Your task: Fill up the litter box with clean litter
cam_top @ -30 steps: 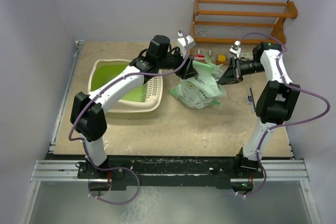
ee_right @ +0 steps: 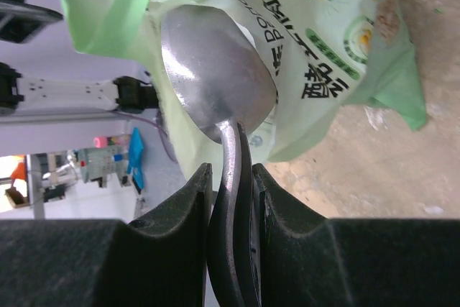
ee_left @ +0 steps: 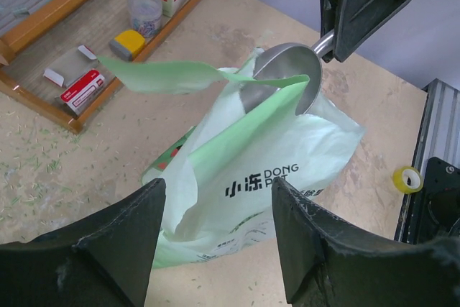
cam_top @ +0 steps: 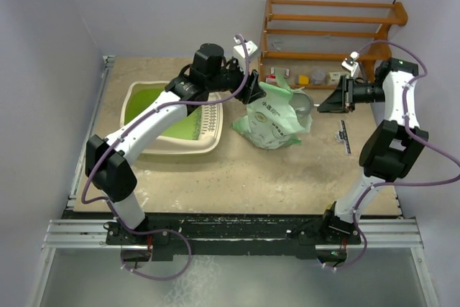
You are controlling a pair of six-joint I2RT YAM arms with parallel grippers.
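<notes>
The pale green litter bag [cam_top: 271, 121] leans on the table with its mouth spread. Just left of its upper edge, my left gripper has its fingers apart, the bag's side lying beyond the gap. My right gripper is shut on the handle of a metal scoop [ee_right: 215, 70]. In the left wrist view the scoop [ee_left: 287, 62] is at the bag's mouth, partly hidden by the green rim; no litter shows in its visible hollow. The litter box [cam_top: 210, 126], cream-rimmed with a green floor, is left of the bag, partly beneath my left arm.
A wooden rack [cam_top: 330, 17] stands at the back, with small packets and a tub [ee_left: 146, 12] by its base. Right of the bag lies a dark strip-like tool [cam_top: 345, 137]. Open table lies in front of the bag.
My right gripper has drawn back to the right with the scoop, whose bowl shows more beside the bag's mouth. The left arm has shifted slightly left.
</notes>
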